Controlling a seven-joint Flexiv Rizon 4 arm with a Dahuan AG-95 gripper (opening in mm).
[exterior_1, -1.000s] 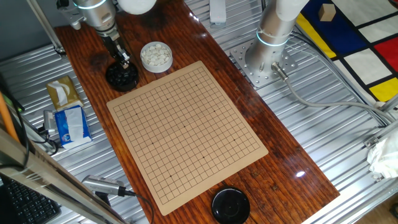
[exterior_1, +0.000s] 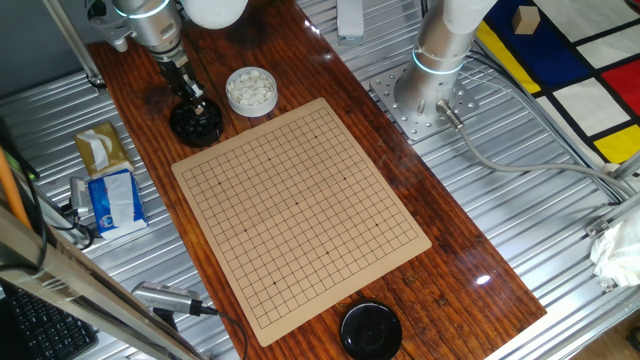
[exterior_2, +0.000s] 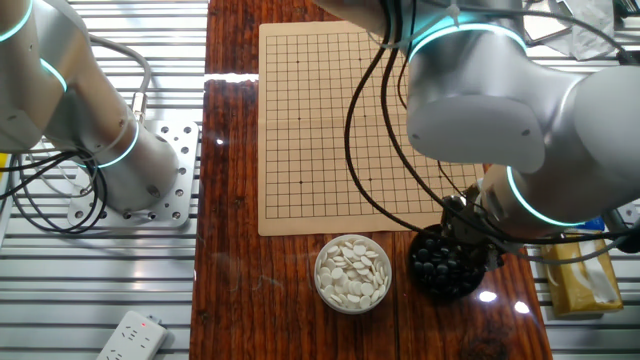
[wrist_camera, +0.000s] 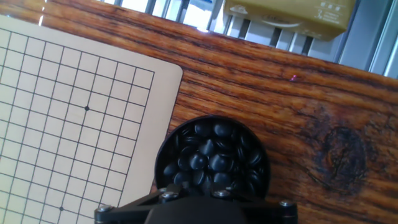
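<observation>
A black bowl full of glossy black stones stands on the wooden table, beside a corner of the tan grid board. My gripper points down at this bowl, its tip overlapping the bowl's upper part in exterior view 1. Dark gripper parts cover the bowl's near edge in the wrist view; how far apart the fingers are cannot be made out, nor whether a stone is between them. No stones lie on the visible board. A white bowl of white stones stands close beside the black one.
At the board's opposite end sits a black round dish. The silver arm base stands past the table's edge. Yellow and blue packs lie off the other side. Bare wood borders the board.
In exterior view 1 my gripper has shifted slightly left and down over the black bowl. The bowls and the board have stayed in place.
</observation>
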